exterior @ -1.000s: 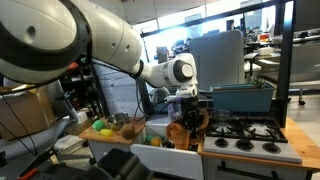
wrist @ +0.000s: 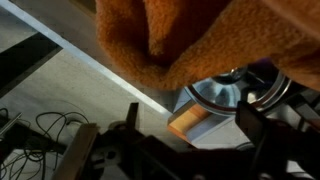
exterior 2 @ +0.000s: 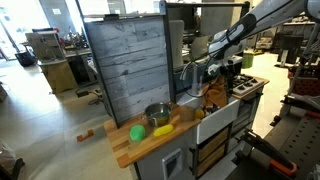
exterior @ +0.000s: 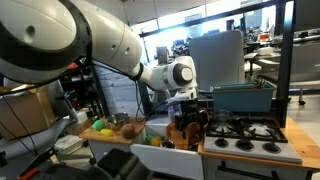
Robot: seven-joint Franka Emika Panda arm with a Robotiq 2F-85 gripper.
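Note:
An orange-brown cloth fills the upper part of the wrist view, its fuzzy edge lying just beyond my fingertips. My gripper is open, a dark finger on each side of a clear gap. Through that gap a shiny metal bowl or pot shows below. From outside, the cloth hangs under the gripper at the white drawer by the stove. I cannot tell whether any cloth touches the fingers.
A black-grated stovetop stands close on the right, with a teal box behind it. Left of the drawer, a wooden counter holds a metal pot and small colourful items. Grey floor lies in front.
The arm's wrist end has risen slightly above the drawer. The cloth under it has shifted a little, while the counter and stove look the same.

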